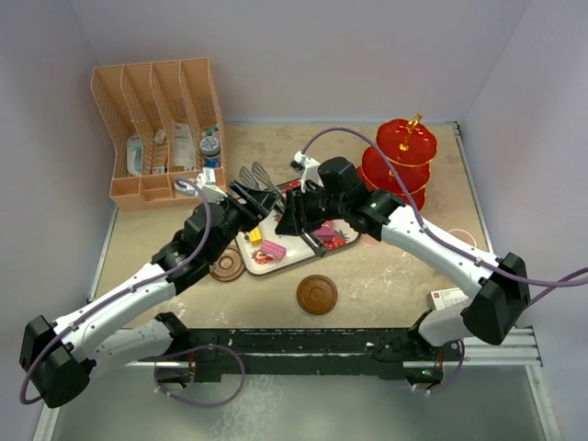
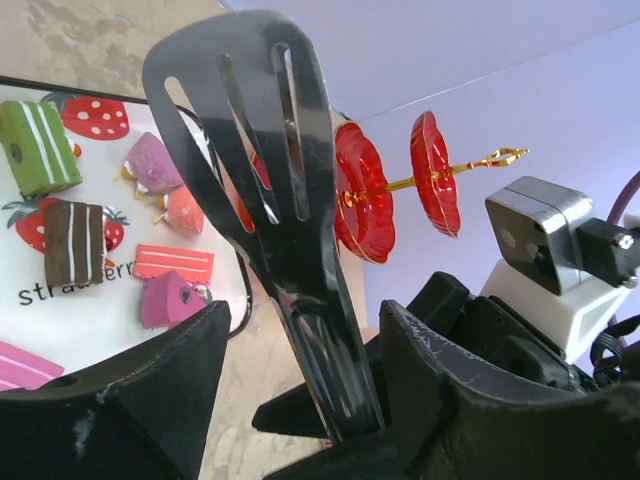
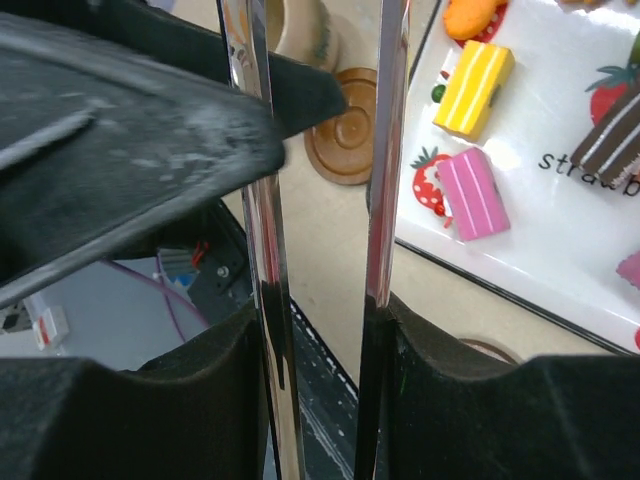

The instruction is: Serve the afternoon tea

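Observation:
Both grippers meet above the strawberry tray [image 1: 296,259]. A slotted metal turner [image 2: 310,300] stands between the fingers of my left gripper; whether they grip it, I cannot tell. My right gripper [image 1: 292,217] holds long metal utensils, seen as shiny strips in the right wrist view; its exact finger state is unclear. The tray carries small cakes: a yellow piece [image 3: 475,90], a pink piece [image 3: 472,192], a green one [image 2: 35,145] and a brown one [image 2: 75,243]. The red tiered stand [image 1: 406,140] is at the back right.
A divided orange mesh organizer [image 1: 124,101] stands back left. Two brown round coasters [image 1: 317,294] [image 1: 226,264] lie in front of and left of the tray. The front middle of the table is otherwise clear. A white box [image 1: 446,298] sits at the front right.

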